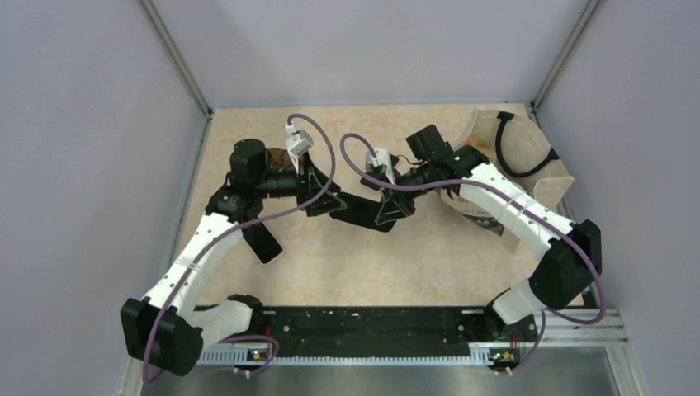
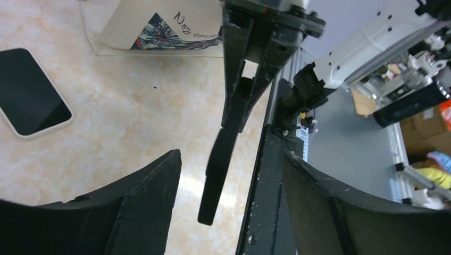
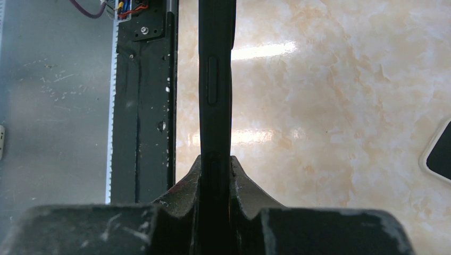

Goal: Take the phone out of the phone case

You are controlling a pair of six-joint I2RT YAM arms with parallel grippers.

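The phone in its black case (image 1: 360,213) is held in the air over the middle of the table. My right gripper (image 1: 397,210) is shut on one end of it; in the right wrist view its fingers (image 3: 183,188) press on both faces. A raised side button (image 3: 212,79) shows on the case's narrow edge. My left gripper (image 1: 327,204) is open at the opposite end. In the left wrist view, the dark edge of the cased phone (image 2: 215,180) stands between its spread fingers, with gaps on both sides. The seam between phone and case cannot be made out.
Another phone (image 1: 262,244) lies on the table under the left arm, and a pale-rimmed one (image 2: 33,93) lies behind the right gripper. A brown round object (image 1: 279,159) sits at back left, a cloth bag (image 1: 541,161) at right. The table's front centre is clear.
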